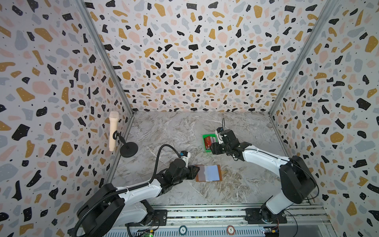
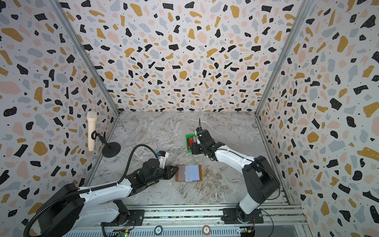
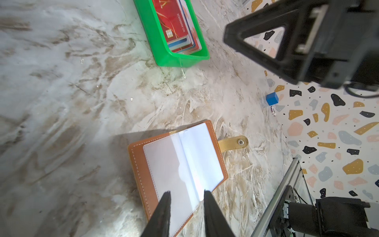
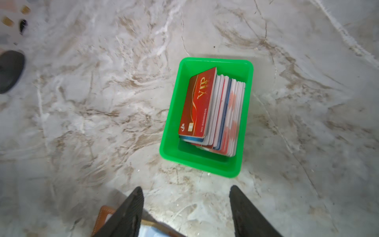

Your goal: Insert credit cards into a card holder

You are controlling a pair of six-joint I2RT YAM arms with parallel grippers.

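Observation:
A green tray [image 4: 167, 146] holds a stack of cards [image 4: 197, 102], a red VIP card on top. The brown card holder [image 3: 138, 165] lies open with pale sleeves on the marble nearer the front, its snap strap [image 3: 233, 143] to the right. My left gripper is over the holder's left part, fingers apart and empty. My right gripper hangs just short of the tray in the right wrist view, fingers apart with nothing between them; in the top views it covers part of the tray.
A black stand [image 1: 128, 149] with a pale cylinder is at the left. A small blue block [image 3: 272, 98] lies at the right. The marble around the tray and holder is clear.

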